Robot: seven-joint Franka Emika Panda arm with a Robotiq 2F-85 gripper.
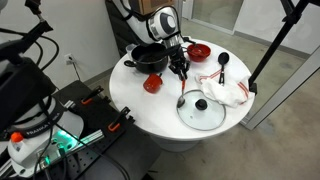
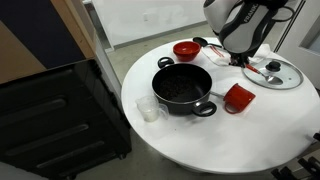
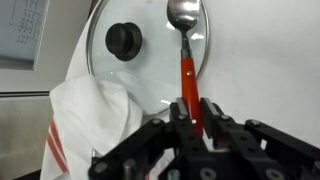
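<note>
A spoon (image 3: 187,60) with a metal bowl and a red-orange handle hangs from my gripper, which is shut on the end of the handle. In exterior view 1 the gripper (image 1: 184,73) is over the table, and the spoon's metal bowl (image 1: 181,101) shows at the left edge of the glass lid (image 1: 205,115). The lid has a black knob (image 1: 201,104). From the wrist, the spoon's bowl overlaps the lid's rim; whether they touch I cannot tell.
Beside the lid lies a white cloth (image 1: 232,90) with red stripes, and a black ladle (image 1: 223,62) near it. Around the arm stand a black pot (image 2: 180,88), a red mug (image 2: 238,97), a red bowl (image 2: 187,48) and a clear cup (image 2: 150,110). The table's front part is clear.
</note>
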